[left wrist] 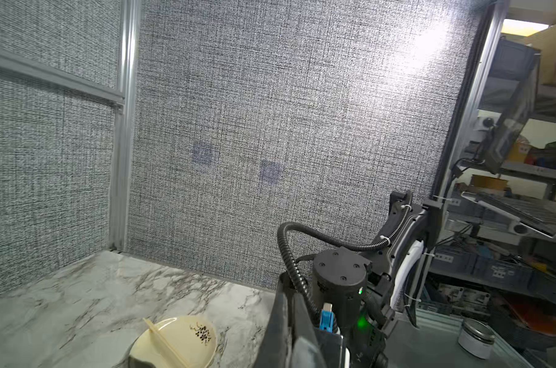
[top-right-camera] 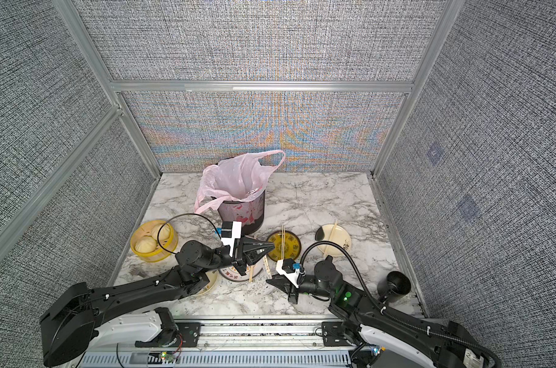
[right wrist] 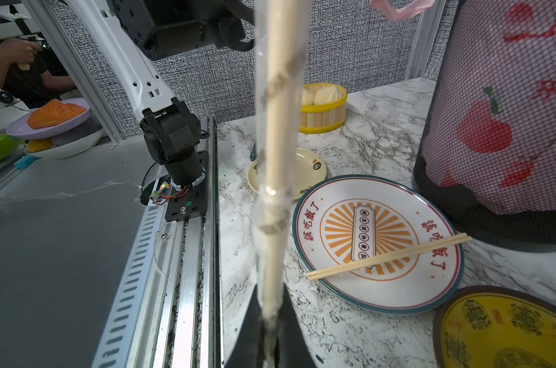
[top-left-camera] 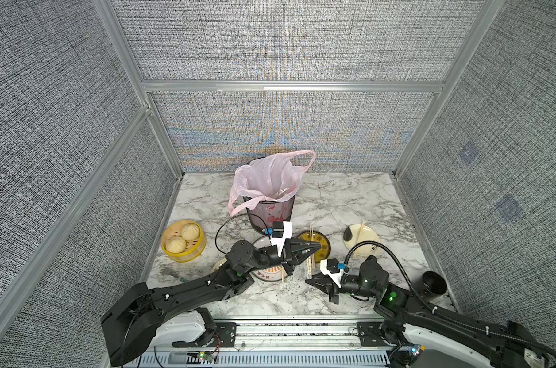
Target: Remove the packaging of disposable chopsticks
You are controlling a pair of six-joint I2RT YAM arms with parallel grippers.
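Note:
A wrapped pair of chopsticks (right wrist: 279,159) stands upright in clear film, its lower end between the fingers of my right gripper. From above, the same packet shows as a short pale strip between the two arms, over the right gripper's tips (top-left-camera: 308,279). My left gripper (top-left-camera: 318,245) is shut, its tips higher up and close to the packet's line. Nothing clear shows between its fingers in the left wrist view; whether it touches the film is hidden. The bin (top-left-camera: 272,211), lined with a pink bag (top-left-camera: 268,178), stands behind the left gripper.
Bare chopsticks lie on the white patterned plate (right wrist: 324,208), the yellow-brown plate (top-right-camera: 295,245) and the cream plate (top-right-camera: 342,239). A bun steamer (top-left-camera: 198,248) stands at the left, a black cup (top-left-camera: 434,283) at the right. The back right table is clear.

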